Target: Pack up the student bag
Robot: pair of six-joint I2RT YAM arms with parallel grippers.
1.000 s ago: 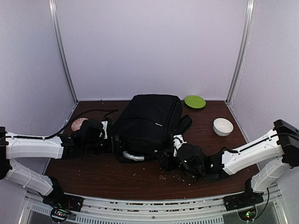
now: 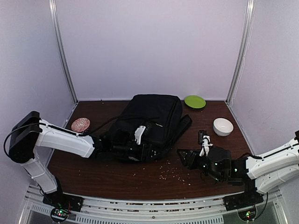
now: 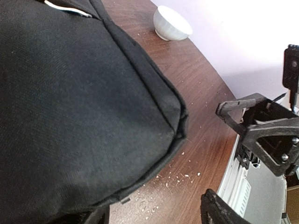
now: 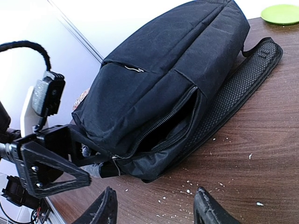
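The black bag (image 2: 152,116) lies on the table's middle, with a zipped side pocket (image 4: 170,123) gaping toward the right wrist camera. My left gripper (image 2: 152,153) is open at the bag's front edge; in its wrist view the bag's dark fabric (image 3: 93,107) fills the left and middle, reaching down to one finger (image 3: 99,214). From the right wrist view, a greyish item (image 4: 95,170) shows by the bag's lower corner, partly behind the left gripper; what it is, I cannot tell. To the bag's right, my right gripper stands open above bare table, nothing between its fingers.
A green plate (image 2: 195,101) lies at the back right, and a white bowl (image 2: 223,127) stands at the right. At the left is a red-and-white patterned round thing (image 2: 80,124). Small pale crumbs (image 2: 170,173) are scattered on the front table, which is otherwise clear.
My left gripper has moved right along the bag's front, covering the whitish item seen there. The right gripper has drawn back to the right, away from the bag. The bag stays put.
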